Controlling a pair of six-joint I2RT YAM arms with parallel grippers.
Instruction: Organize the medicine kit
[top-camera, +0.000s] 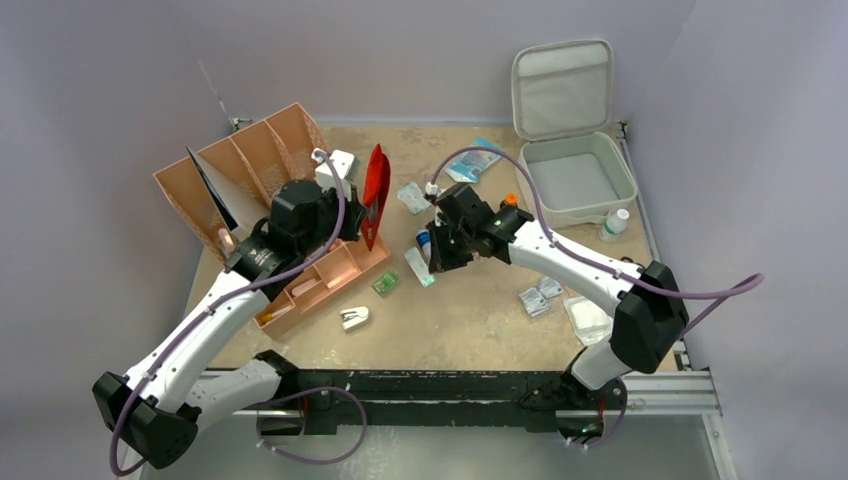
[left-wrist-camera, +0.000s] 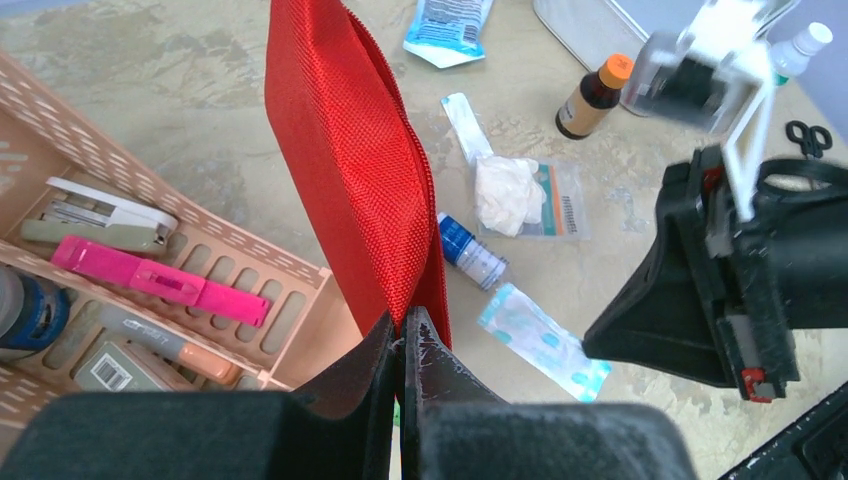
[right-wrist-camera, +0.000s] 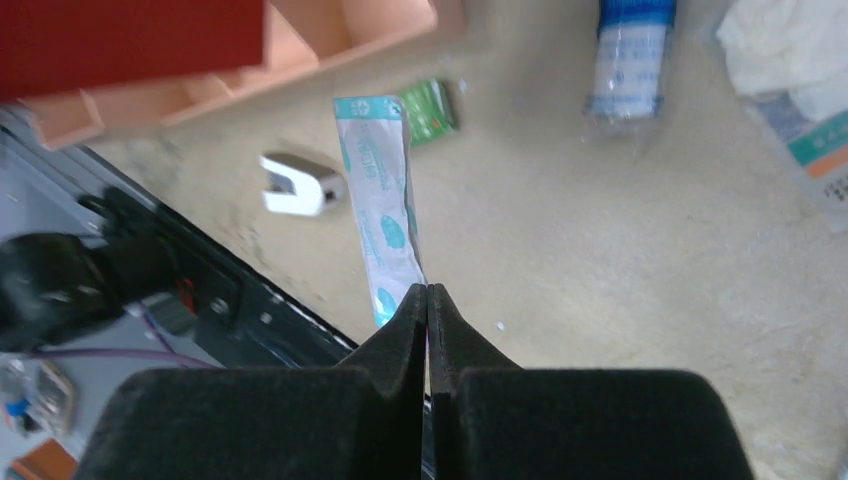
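My left gripper is shut on the edge of a red fabric pouch (left-wrist-camera: 350, 150), which stands up from its fingertips above the inner corner of the peach organizer (top-camera: 358, 258). Pinched at one end, a thin white and light-blue packet (right-wrist-camera: 380, 195) stretches away from my right gripper, which is shut on it over the middle of the table. The grey-white case (top-camera: 578, 180) at the back right has its lid up and is empty. A bottle with a blue label (left-wrist-camera: 472, 250) lies near the packet.
A green packet (top-camera: 385, 284) and a white clip-like item (top-camera: 354, 318) lie before the organizer. A brown bottle (left-wrist-camera: 592, 98) stands near the case, a white bottle (top-camera: 614, 224) at its front corner. The front middle of the table is clear.
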